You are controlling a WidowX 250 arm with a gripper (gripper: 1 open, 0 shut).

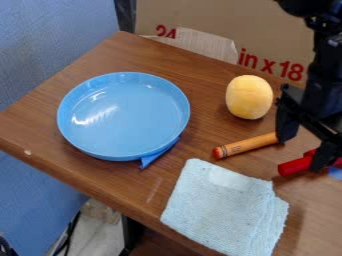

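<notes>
My black gripper (pixel 303 125) is at the right edge, above and beside a red object (pixel 293 167) on the wooden table. An orange stick (pixel 243 144) lies just left of it. A round yellow object (pixel 249 98) stands behind the stick. A blue plate (pixel 123 114) is on the left, and a light blue folded cloth (pixel 221 208) lies in front. Whether the fingers are open or shut is unclear.
A cardboard box (pixel 230 25) stands along the back of the table (pixel 80 165). Another blue item (pixel 333 173) shows at the right edge, and a blue piece pokes from under the plate. The table's left edge drops off beside a blue surface.
</notes>
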